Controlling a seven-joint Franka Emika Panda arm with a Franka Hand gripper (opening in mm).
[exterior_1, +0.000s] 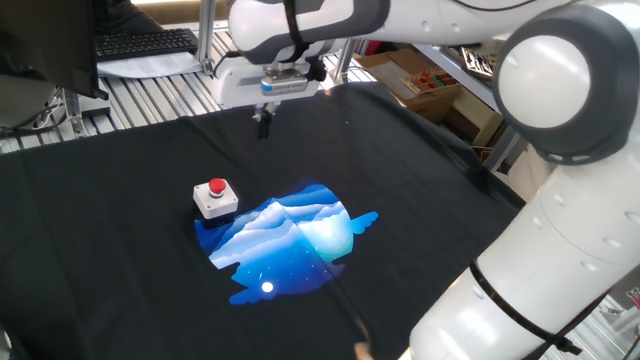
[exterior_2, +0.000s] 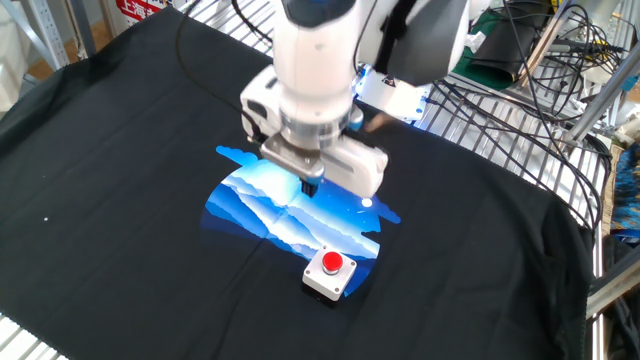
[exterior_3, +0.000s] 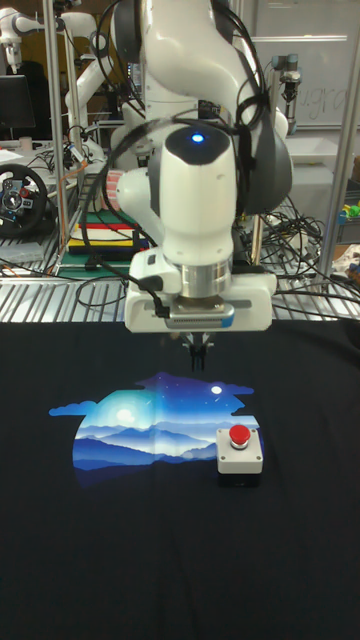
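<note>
A white box with a red push button (exterior_1: 217, 189) sits upright on the black cloth, at one edge of a blue mountain picture (exterior_1: 290, 240). From the front, in exterior view 3, the button (exterior_3: 240, 435) lies to the right and nearer the camera than my gripper (exterior_3: 198, 352). The gripper (exterior_1: 264, 125) hangs in the air with its dark fingers pointing down, apart from the button box. Its fingers look closed together, and nothing shows between them. In exterior view 2 the fingertips of the gripper (exterior_2: 310, 188) appear over the picture, with the red button (exterior_2: 332, 262) below them in the frame.
Black cloth (exterior_3: 160, 555) covers the table, with wide clear room around the picture and box. A slatted metal surface (exterior_1: 150, 100) shows past the cloth's far edge, with a keyboard (exterior_1: 145, 43) beyond. Loose cables (exterior_2: 560, 130) lie beside the arm's base.
</note>
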